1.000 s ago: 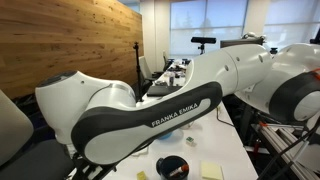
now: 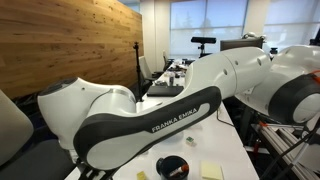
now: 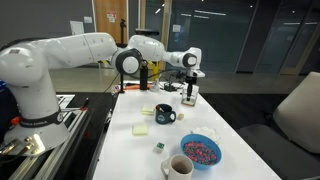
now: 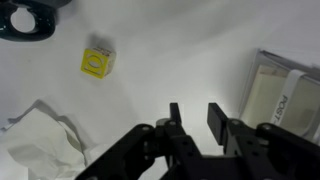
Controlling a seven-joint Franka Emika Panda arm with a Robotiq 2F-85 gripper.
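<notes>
In the wrist view my gripper has its two fingertips a moderate gap apart, and bare white table shows between them. No held object can be made out. A small cube with a yellow face (image 4: 97, 62) lies on the table to the upper left. To the right is a box with a clear top (image 4: 285, 100) and a white lettered strip. Part of a black mug (image 4: 30, 22) enters at the upper left corner, and a crumpled white cloth or paper (image 4: 42, 148) lies lower left. In exterior view 1 the arm hides the fingers.
Exterior view 2 shows a blue bowl of small reddish pieces (image 3: 202, 152), a pale mug (image 3: 178, 168), a small green block (image 3: 158, 147) and pale yellow squares (image 3: 140, 129). A dark chair (image 3: 285, 115) stands beyond the table edge. Open white table surrounds these things.
The arm has shifted slightly in exterior view 1, its forearm sitting a little lower and more to the right now. The objects on the table look unmoved.
</notes>
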